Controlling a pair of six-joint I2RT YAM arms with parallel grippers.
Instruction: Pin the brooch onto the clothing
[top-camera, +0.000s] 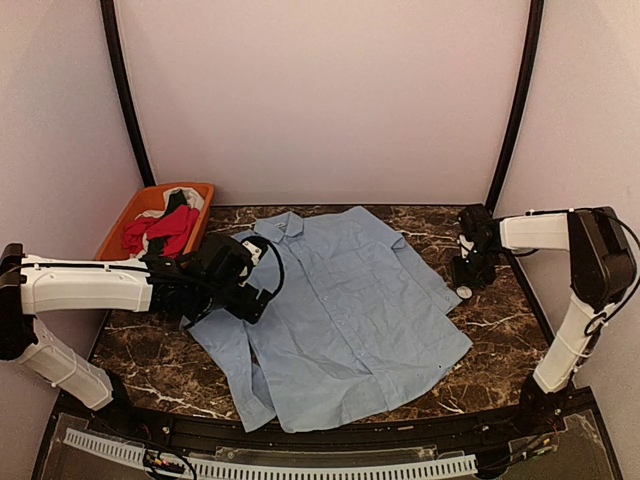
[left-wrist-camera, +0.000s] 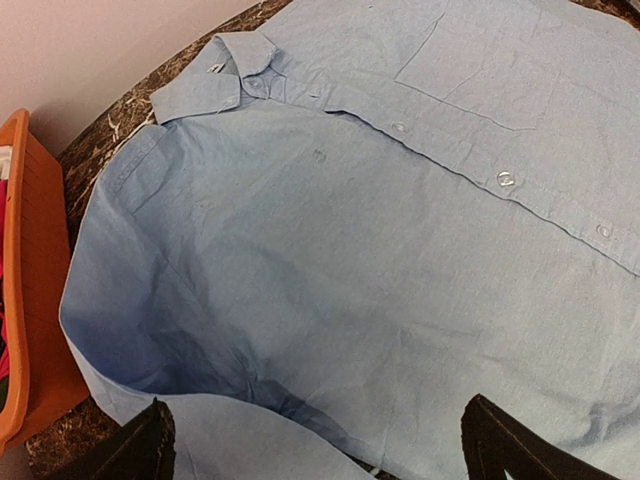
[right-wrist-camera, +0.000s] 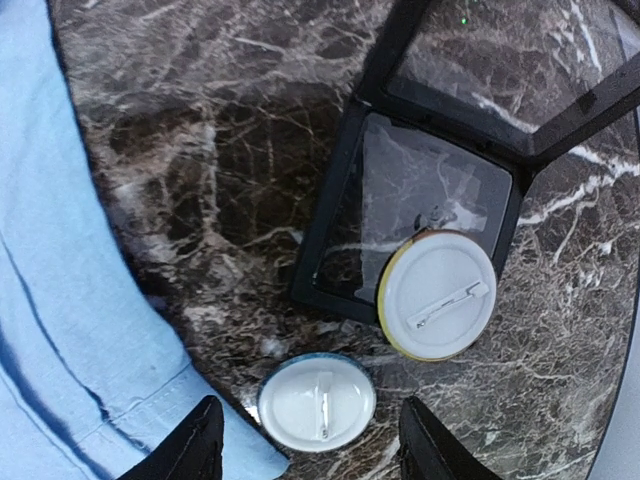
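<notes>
A blue shirt (top-camera: 350, 310) lies spread on the marble table. Beside its right sleeve are two round white pin badges: one (right-wrist-camera: 300, 395) lies on the table, the other (right-wrist-camera: 425, 285) rests on a black-framed clear case (right-wrist-camera: 335, 200). My open right gripper is over the nearer badge, a finger on either side, nothing held. My left gripper hangs open over the shirt's left part, near its folded sleeve.
An orange bin (top-camera: 130, 215) with red and other cloth stands at the back left. Walls bound the table at back and sides. Bare marble (top-camera: 150, 370) shows at the front left.
</notes>
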